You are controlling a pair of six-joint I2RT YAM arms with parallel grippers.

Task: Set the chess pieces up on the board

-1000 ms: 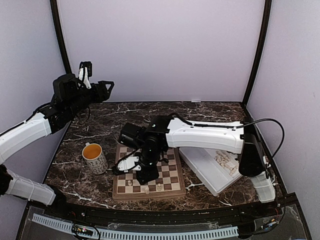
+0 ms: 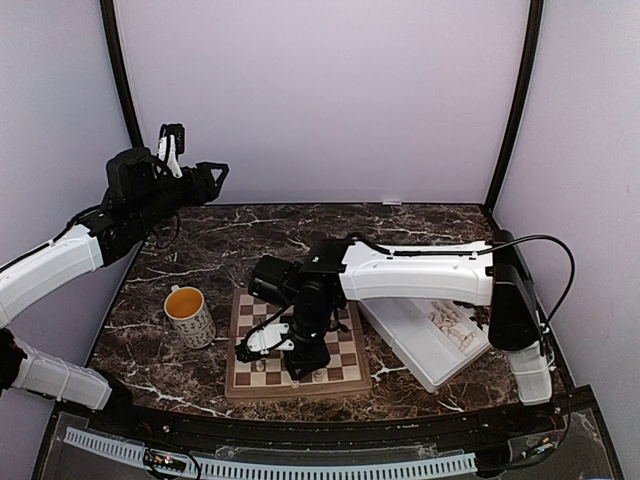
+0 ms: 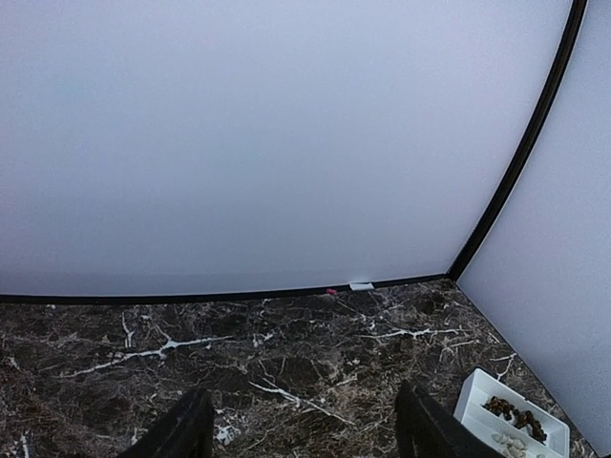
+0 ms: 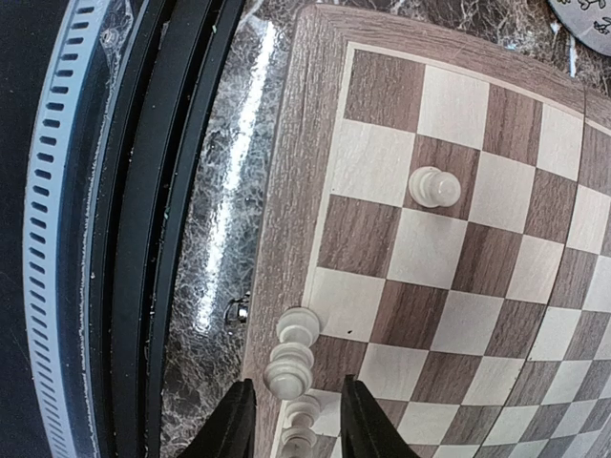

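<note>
The wooden chessboard (image 2: 362, 378) carries a few white pieces near its front edge. In the right wrist view, a tall white piece (image 4: 289, 374) has its base overlapping the board's border, not centred on a square. Just below it is a second tall white piece (image 4: 303, 410), partly cut off by the frame. A white pawn (image 4: 439, 189) stands on a dark square farther up. My right gripper is open above the board edge; the first tall piece's head appears between its fingers, apparently untouched. Over the table's left side, my left gripper hangs open and empty.
A white tray (image 2: 400, 345) at the right holds loose white pieces (image 2: 455, 325); dark pieces (image 3: 516, 417) show in it from the left wrist. A patterned mug (image 2: 190, 318) stands left of the board. The table behind the board is clear.
The right gripper has moved right and toward the board's front edge, and come closer to the board. The tall pieces now appear nearer its fingertips. The left arm is nearly still.
</note>
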